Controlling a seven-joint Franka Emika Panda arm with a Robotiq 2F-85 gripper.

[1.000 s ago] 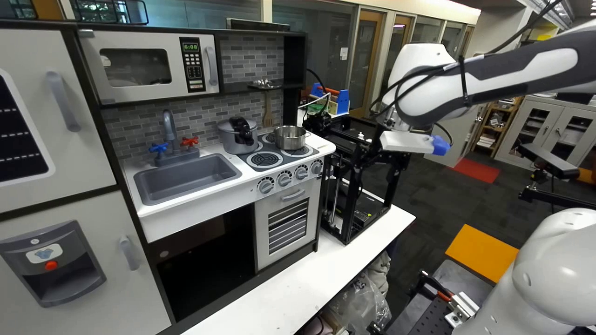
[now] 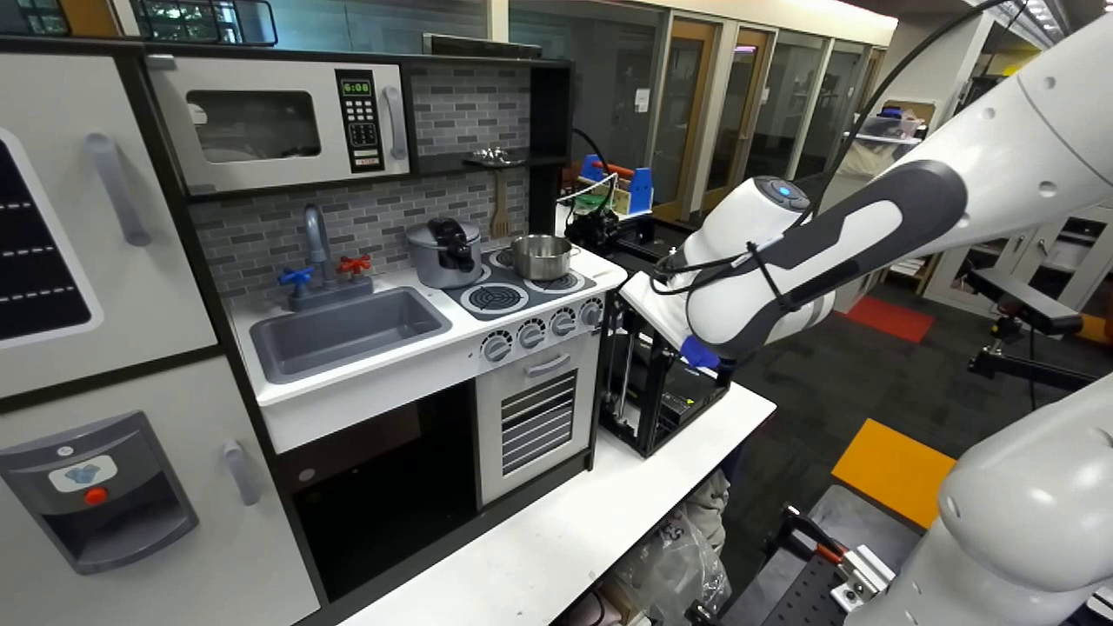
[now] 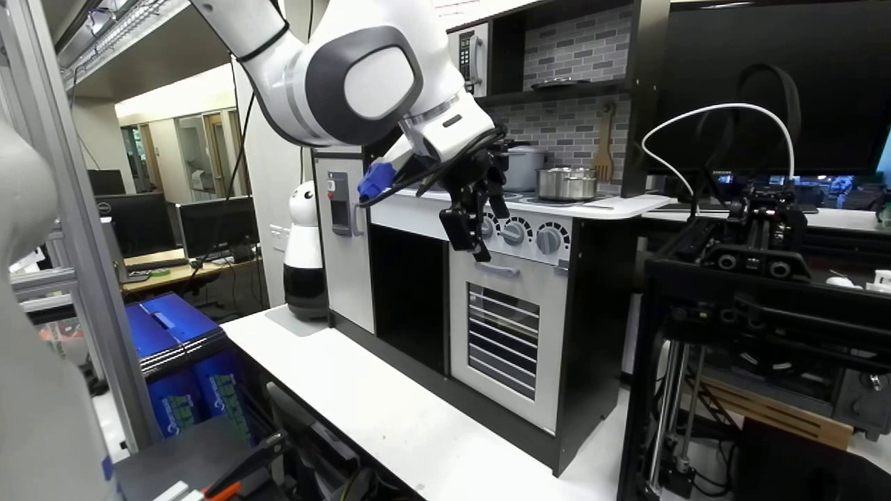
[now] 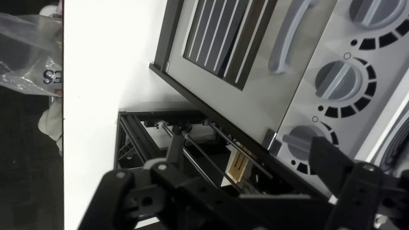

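Note:
In the wrist view my gripper is open, its two dark fingers wide apart with nothing held between them. Past them are the play stove's knobs (image 4: pixel 339 80), the oven door handle (image 4: pixel 289 36) and a black metal frame (image 4: pixel 132 132). Exterior view 2 has the gripper (image 3: pixel 482 218) tilted downward in front of the stove front, on the camera's side of it. A steel pot (image 2: pixel 542 256) and a lidded grey pot (image 2: pixel 444 254) stand on the stovetop. The oven door (image 3: pixel 507 334) is closed. In exterior view 1 the arm hides the fingers.
A grey sink (image 2: pixel 349 332) with a faucet lies left of the burners. The black frame (image 2: pixel 652 386) stands right beside the stove. The white table (image 2: pixel 522 553) is bare in front of the kitchen. A wooden spatula (image 3: pixel 603 150) hangs on the back wall.
The arm has swung left and lower in exterior view 1, and its hand has turned to angle toward the stove. The pots and the kitchen look the same.

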